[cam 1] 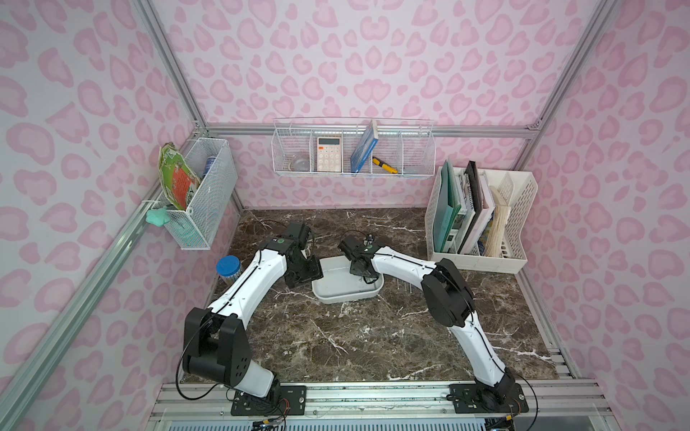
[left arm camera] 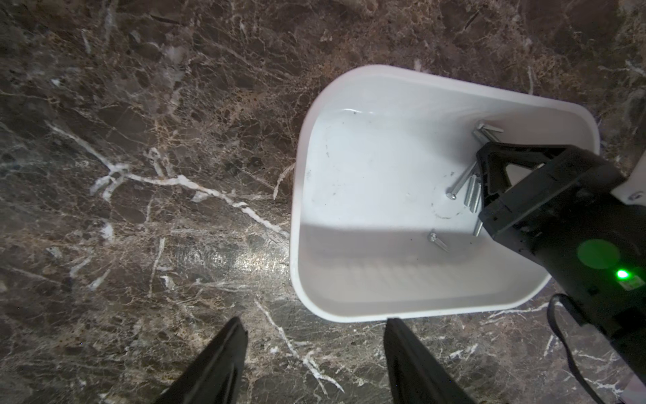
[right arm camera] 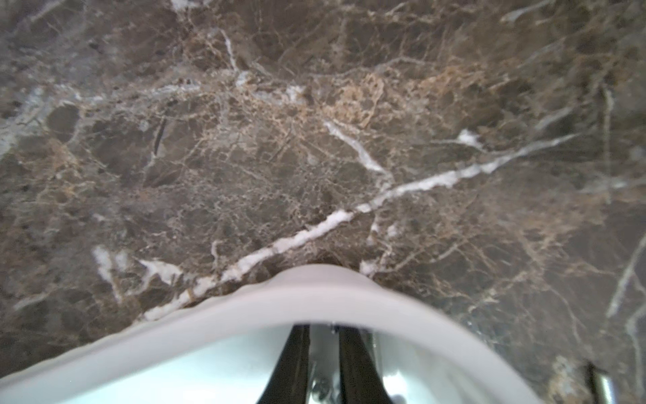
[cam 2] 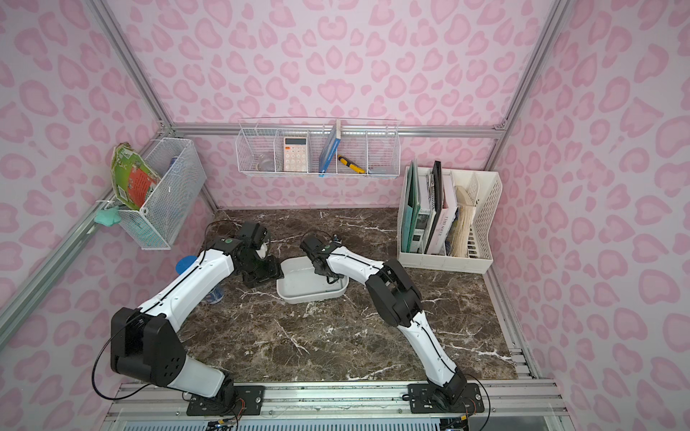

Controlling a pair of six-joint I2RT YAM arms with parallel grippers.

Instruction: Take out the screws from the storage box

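Note:
The white storage box (cam 1: 334, 291) sits mid-table. Several silver screws lie inside it, among them a long screw (left arm camera: 460, 181) and a short screw (left arm camera: 438, 241) in the left wrist view. My right gripper reaches down into the box, its fingertips (right arm camera: 301, 336) a small way apart. A blurred screw head (right arm camera: 321, 390) appears in the gap, with contact unclear. The right arm hides part of the screws in the left wrist view. At the box's left end my left gripper is open and empty, fingers spread wide.
Thin metal pieces, apparently screws (cam 1: 404, 286), lie on the table right of the box. A blue-lidded jar (cam 1: 228, 267) stands near the left arm. A white file holder (cam 1: 478, 263) fills the back right. The front of the table is clear.

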